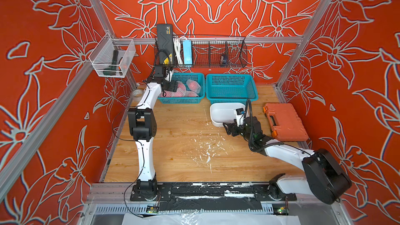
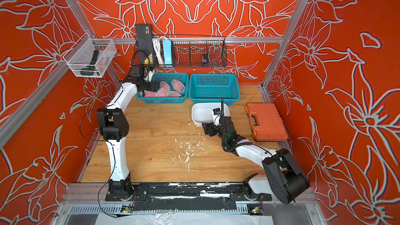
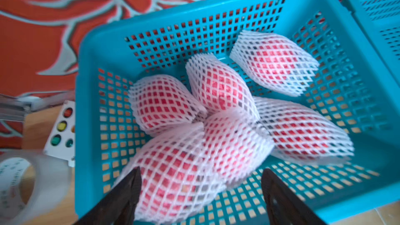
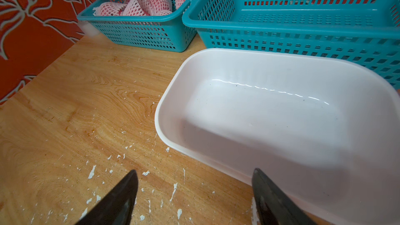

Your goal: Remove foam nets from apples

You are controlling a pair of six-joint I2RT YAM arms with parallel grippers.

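Observation:
Several red apples in white foam nets lie heaped in the left teal basket, among them a netted apple apart at the back right and a netted apple at the front left. Over the front of this basket hangs my left gripper, its fingers apart and nothing held between them. My right gripper stands open and empty, low by the near left edge of the white tub. That tub holds nothing.
An empty teal basket stands right of the apples, behind the tub. An orange case lies at the right. A tape roll sits left of the apple basket. White scraps dot the clear table middle.

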